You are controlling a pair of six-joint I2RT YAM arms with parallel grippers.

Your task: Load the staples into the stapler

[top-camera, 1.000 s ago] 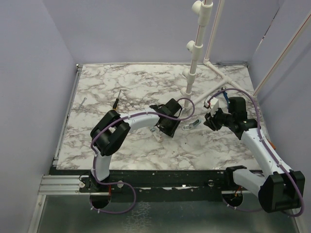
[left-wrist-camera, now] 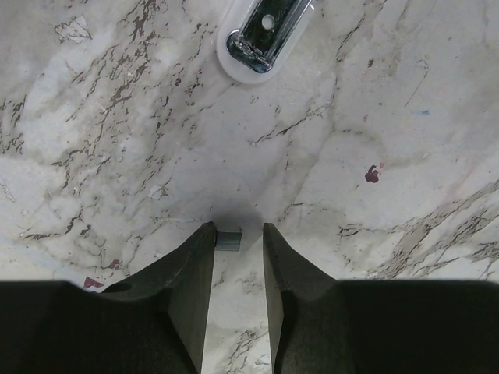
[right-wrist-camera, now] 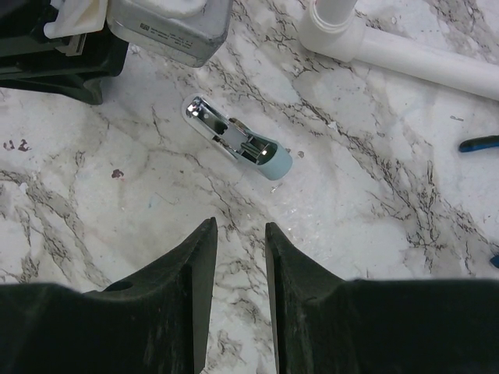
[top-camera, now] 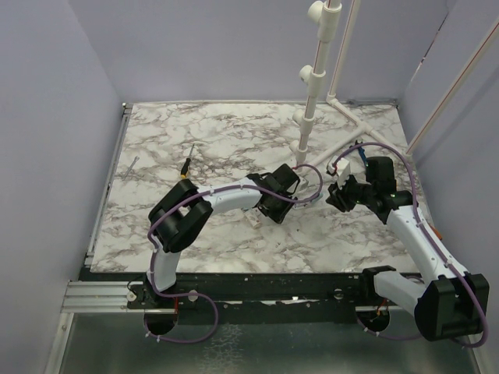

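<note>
A small stapler with a pale blue end lies on the marble table between the two grippers, its top raised or open to show the metal channel; its white-based end (left-wrist-camera: pixel 257 66) shows at the top of the left wrist view. My left gripper is part open over the table, a small metallic staple strip (left-wrist-camera: pixel 228 241) right at its left fingertip; whether it is held I cannot tell. My right gripper stands open above bare table, below and apart from the stapler, with nothing between its fingers.
White pipes (right-wrist-camera: pixel 405 62) stand behind the stapler on the right. A screwdriver (top-camera: pixel 186 164) and a thin tool (top-camera: pixel 131 165) lie at the left of the table. The front middle of the table is mostly clear.
My left arm has moved slightly to the right, toward the stapler, now hiding more of it in the top view. The right arm looks nearly unchanged.
</note>
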